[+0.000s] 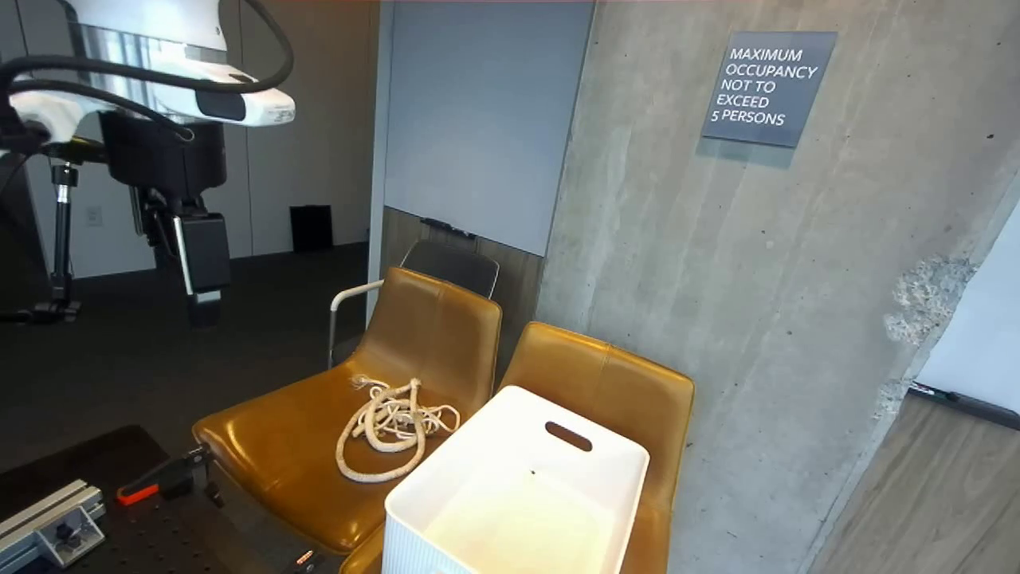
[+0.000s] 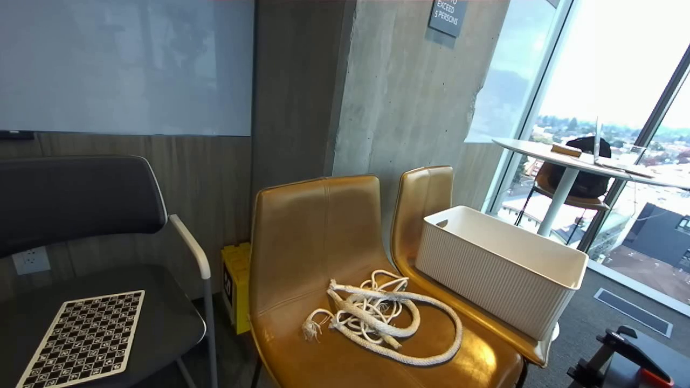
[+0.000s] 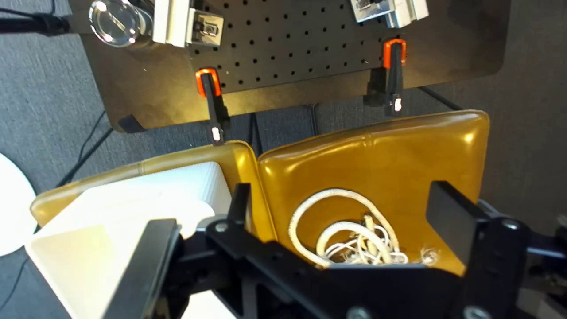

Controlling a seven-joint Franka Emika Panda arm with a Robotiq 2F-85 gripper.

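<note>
My gripper is open, its two black fingers wide apart with nothing held between them. In exterior view 1 the gripper hangs in the air at the left, pointing down, well above and apart from the chair. A tangled off-white rope, thick with thinner frayed strands, lies on the seat of a tan leather chair. The wrist view shows this rope partly hidden behind the gripper's body. A white ribbed bin rests on the neighbouring tan chair; its visible inside looks empty.
A dark perforated table with orange-tipped clamps and metal brackets stands along the chairs' front. A dark chair bearing a checkered board is off to the side, near a yellow box. A concrete wall rises behind.
</note>
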